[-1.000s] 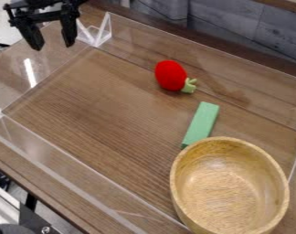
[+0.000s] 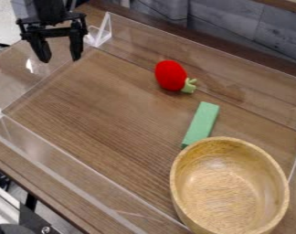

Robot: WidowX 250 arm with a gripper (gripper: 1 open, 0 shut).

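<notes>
My gripper [image 2: 54, 49], a black two-fingered tool, hangs at the upper left of the camera view, its fingers apart and nothing visible between them. To its right on the wooden table lie a red, tomato-like object [image 2: 172, 75] with a pale green tip and, lower down, a flat green bar [image 2: 201, 124]. A large tan bowl [image 2: 228, 187] fills the lower right. All three objects are well apart from the gripper.
The table [image 2: 96, 128] is bare through the middle and lower left. Clear plastic corner pieces [image 2: 98, 32] sit along the left edge, with a pale floor and cables beyond it.
My gripper has come slightly down and forward from the top left corner. The objects on the table have not moved.
</notes>
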